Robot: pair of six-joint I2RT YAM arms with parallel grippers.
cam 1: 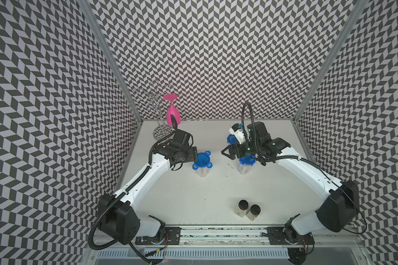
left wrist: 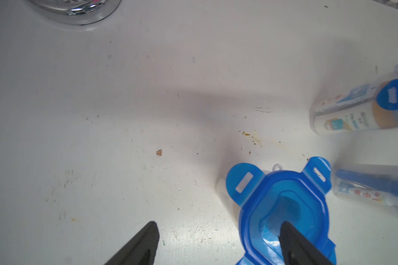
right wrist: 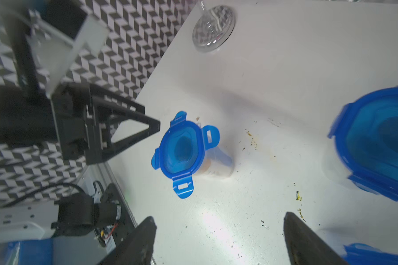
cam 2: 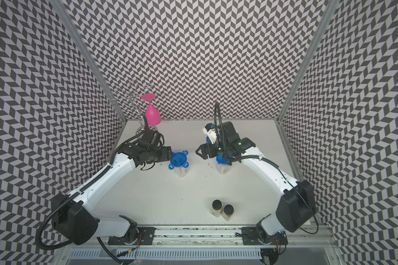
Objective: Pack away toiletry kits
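Three clear canisters with blue lids stand on the table. The middle-left canister (cam 1: pixel 202 160) is beside my left gripper (cam 1: pixel 192 154); in the left wrist view its lid (left wrist: pixel 283 212) sits below the open fingers. A second canister (cam 1: pixel 245 165) stands at the right, partly under my right gripper (cam 1: pixel 230 151), and a third (cam 1: pixel 232 138) behind it is mostly hidden by the arm. Toiletry items show inside the canisters (left wrist: pixel 349 118). My right gripper is open, above the table between the canisters, with nothing seen between its fingers.
A wire rack with a pink glass (cam 1: pixel 173 114) stands at the back left. Two dark-lidded jars (cam 1: pixel 242 207) stand at the front right. The front left and centre of the table are clear.
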